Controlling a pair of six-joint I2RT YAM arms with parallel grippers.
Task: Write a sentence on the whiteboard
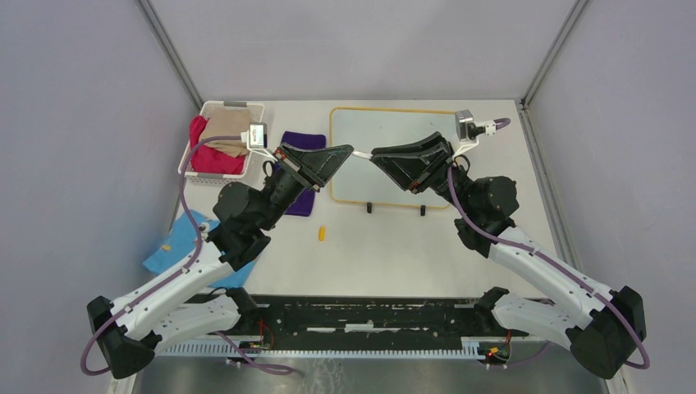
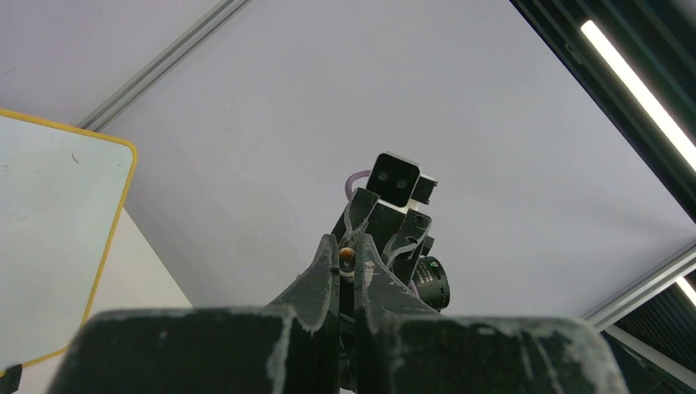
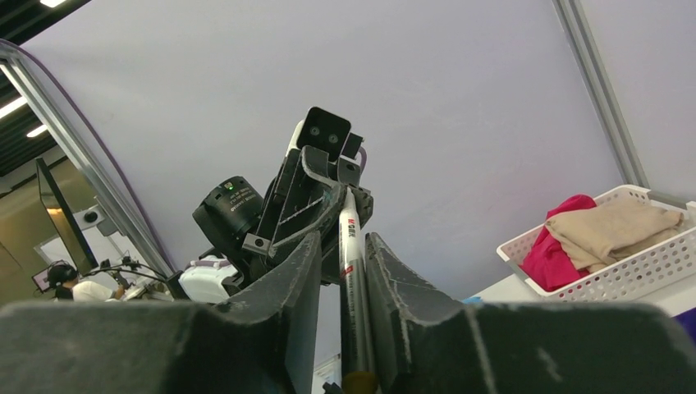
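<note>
Above the whiteboard [image 1: 390, 180], framed in yellow and lying on the table, my two grippers face each other with a white marker [image 1: 362, 155] spanning between them. My left gripper [image 1: 348, 149] is shut on one end of it; in the left wrist view that end shows orange between the fingertips. My right gripper [image 1: 374, 157] is at the other end; in the right wrist view the marker [image 3: 350, 234] runs between its fingers, which stand close around it. Whether these grip it firmly I cannot tell.
A white basket [image 1: 191, 177] with red and beige cloths stands back left. A purple cloth [image 1: 300, 207], a blue cloth [image 1: 164, 258] and a small yellow object [image 1: 322, 233] lie on the table. The front middle of the table [image 1: 369, 254] is mostly clear.
</note>
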